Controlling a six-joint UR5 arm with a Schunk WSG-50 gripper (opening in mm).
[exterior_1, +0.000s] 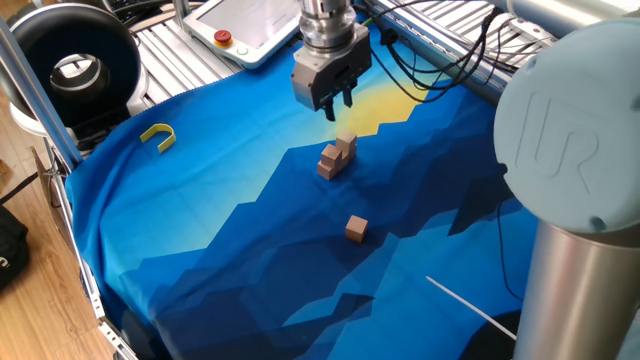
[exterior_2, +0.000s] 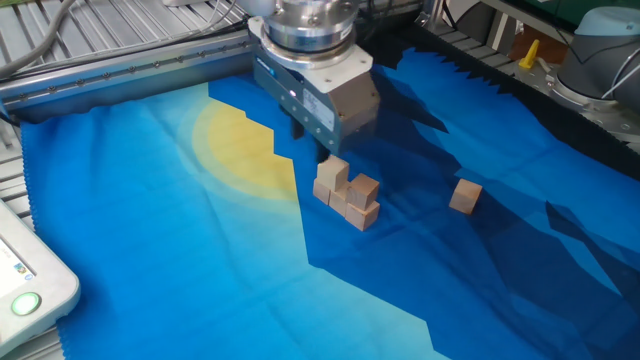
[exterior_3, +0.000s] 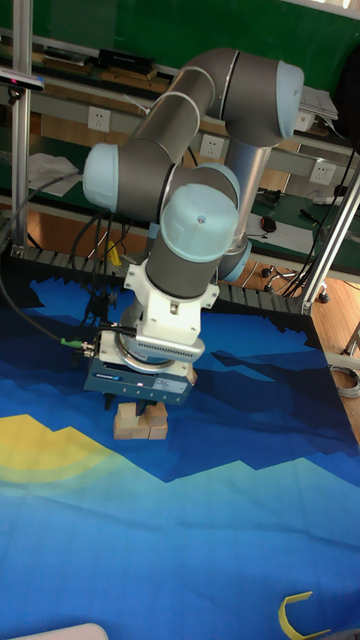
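Several small wooden cubes stand together in a cluster (exterior_1: 327, 170) on the blue printed cloth. In exterior view 2, a row of cubes bears two more, a pale cube (exterior_2: 332, 173) at one end and a browner cube (exterior_2: 363, 191) at the other, with a gap between them. One loose cube (exterior_1: 356, 229) lies apart on the dark part of the cloth. My gripper (exterior_1: 339, 107) hangs pointing down above and just beyond the cluster, its fingers spread and empty. In exterior view 3, the gripper body hides part of the scene behind the cubes (exterior_3: 126, 428).
A yellow curved strip (exterior_1: 158, 136) lies on the cloth's left side. The teach pendant (exterior_1: 245, 25) rests at the back edge. Cables (exterior_1: 440, 75) droop by the far rail, and a thin white stick (exterior_1: 470, 306) lies near the arm's base. Wide cloth areas are clear.
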